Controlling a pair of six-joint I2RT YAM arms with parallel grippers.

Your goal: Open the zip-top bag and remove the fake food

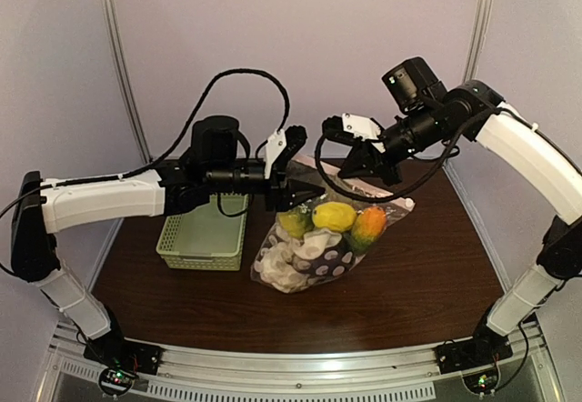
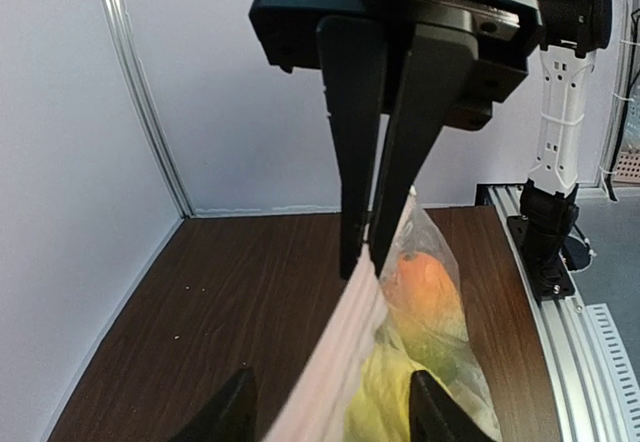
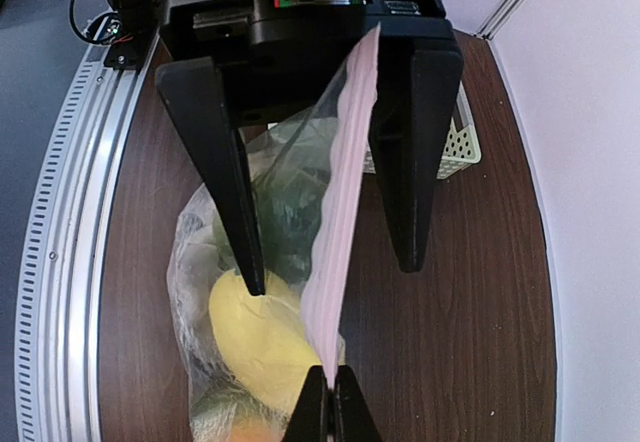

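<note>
A clear zip top bag (image 1: 309, 247) with a pink zip strip (image 3: 335, 222) hangs or leans below the two grippers. Through its film show a yellow fruit (image 1: 335, 216), an orange and green mango (image 1: 368, 227), a greenish fruit (image 1: 295, 221) and whitish pieces (image 1: 284, 267). In the right wrist view my right gripper is shut on the pink strip. My left gripper stands open, its fingers on either side of the strip, apart from it. In the top view, the fingertips are partly hidden.
A pale green basket (image 1: 202, 262) stands on the left of the brown table, and looks empty where it shows. Clear table lies in front and to the right. Walls close in the sides and back.
</note>
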